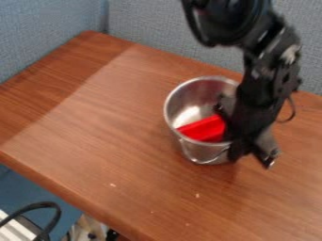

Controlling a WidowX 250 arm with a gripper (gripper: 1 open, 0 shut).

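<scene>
A steel pot (183, 99) with a wire handle stands on the wooden table, right of centre. Inside it lies a red object (201, 128). My black gripper (251, 143) is at the pot's right side, its lower part overlapping the rim. The fingertips are dark and blurred, so whether they touch or hold the rim cannot be told.
The wooden table (88, 113) is bare to the left and front of the pot. Grey partition walls (38, 33) run along the back and left edges. Cables (38, 221) show below the table's front-left edge.
</scene>
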